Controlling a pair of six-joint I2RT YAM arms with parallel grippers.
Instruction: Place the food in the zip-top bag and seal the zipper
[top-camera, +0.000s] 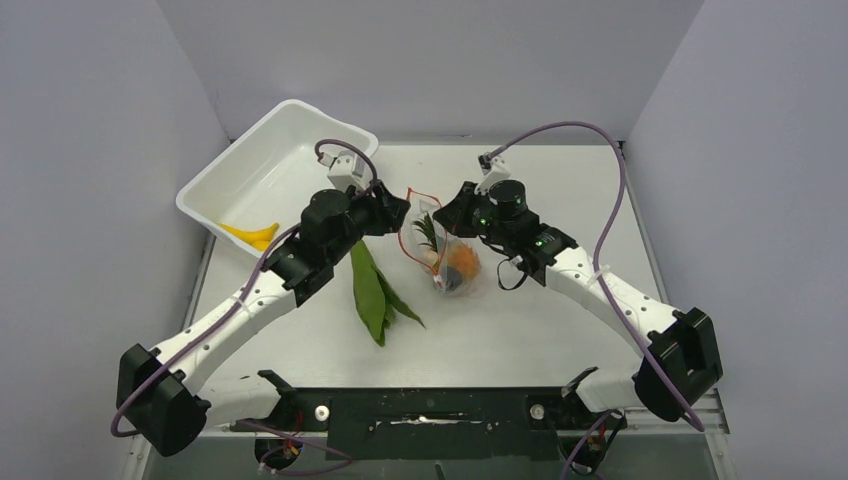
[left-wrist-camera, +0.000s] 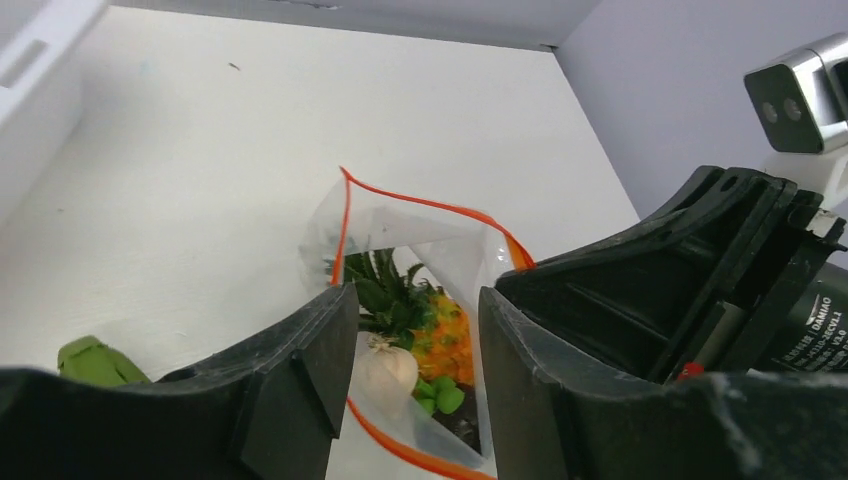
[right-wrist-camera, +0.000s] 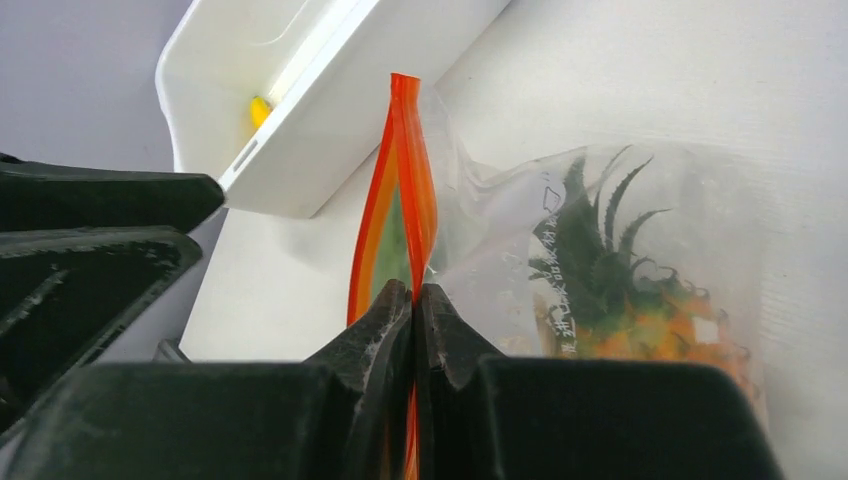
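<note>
The clear zip top bag (top-camera: 462, 280) stands mid-table with its orange-edged mouth gaping. Inside it, the left wrist view shows a leafy pineapple (left-wrist-camera: 443, 335) and a whitish round item (left-wrist-camera: 396, 366). My right gripper is shut on the bag's orange rim (right-wrist-camera: 412, 180). My left gripper stands partly open at the mouth's left side, with nothing held between its fingers; the bag shows beyond the gap. A long green leafy vegetable (top-camera: 372, 295) lies on the table outside the bag, below the left gripper.
A white bin (top-camera: 290, 107) stands at the back left with yellow banana-like food (top-camera: 258, 236) in its near corner. The table's right side and front are clear.
</note>
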